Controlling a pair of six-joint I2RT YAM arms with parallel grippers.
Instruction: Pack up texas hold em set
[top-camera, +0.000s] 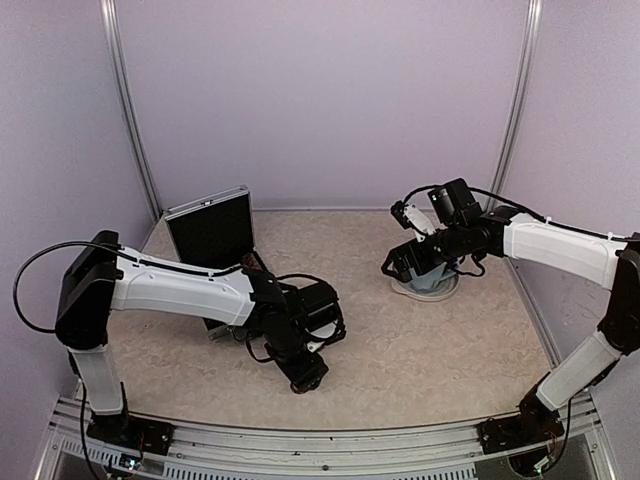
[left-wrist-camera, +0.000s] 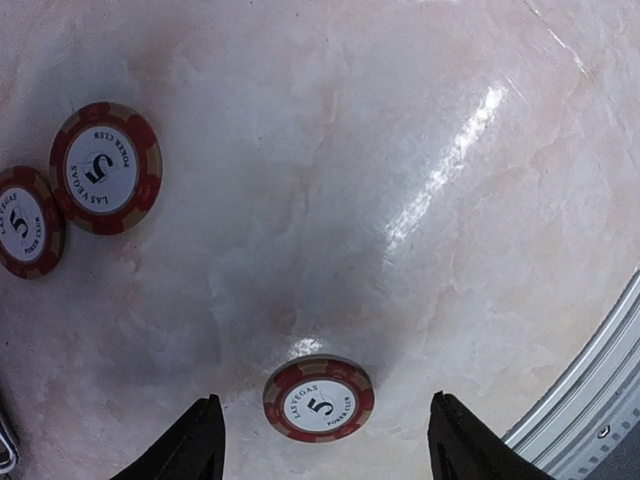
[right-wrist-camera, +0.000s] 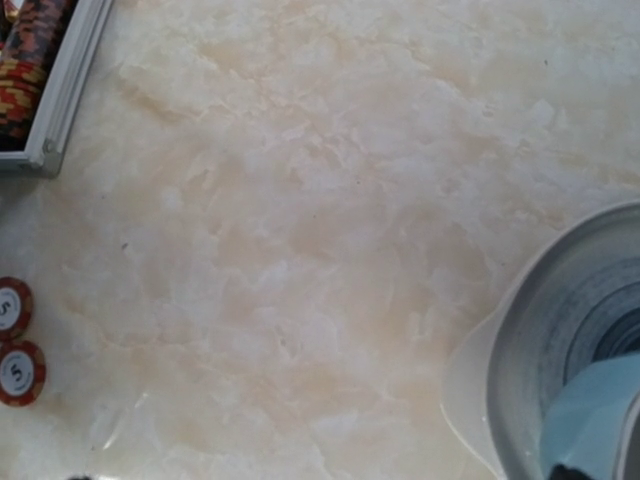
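Note:
In the left wrist view a red poker chip (left-wrist-camera: 319, 398) marked 5 lies flat on the table between the spread fingers of my left gripper, which is open and touches nothing visible. Two more red chips lie touching at the left of that view, one larger-looking chip (left-wrist-camera: 105, 168) and one at the edge (left-wrist-camera: 25, 222). The poker case (top-camera: 212, 230) stands with its lid up, partly hidden behind my left arm; rows of chips (right-wrist-camera: 28, 70) in it show in the right wrist view. My right gripper (top-camera: 398, 268) hangs open at the right, near a bowl, holding nothing.
A pale bowl or plate (right-wrist-camera: 505, 340) with a light blue cup (right-wrist-camera: 590, 415) in it stands below my right gripper. The metal table edge (left-wrist-camera: 590, 380) runs close to my left gripper. Centre and right front of the table are clear.

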